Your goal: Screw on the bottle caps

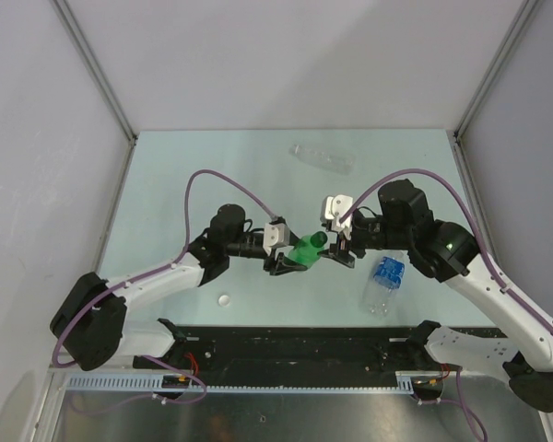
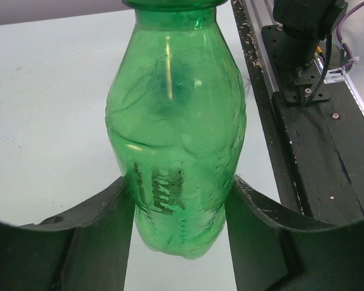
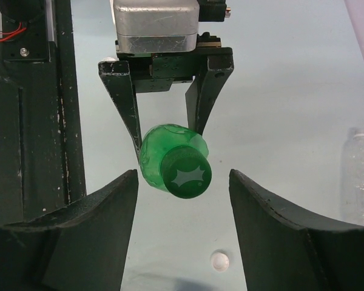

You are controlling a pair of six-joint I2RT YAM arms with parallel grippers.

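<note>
My left gripper (image 1: 289, 250) is shut on a green bottle (image 2: 175, 127), held raised over the table. Its green cap (image 3: 185, 173) faces my right gripper, a star mark on its end. My right gripper is part open, its fingers either side of the cap in the right wrist view, apparently not touching it. A small white cap (image 1: 224, 300) lies on the table at the front left. A clear bottle (image 1: 323, 158) lies at the back, and another bottle with a blue label (image 1: 388, 274) lies to the right, partly under my right arm.
The pale table (image 1: 175, 166) is clear at the back left. Its front edge borders a dark rail. Grey walls stand at the back and both sides.
</note>
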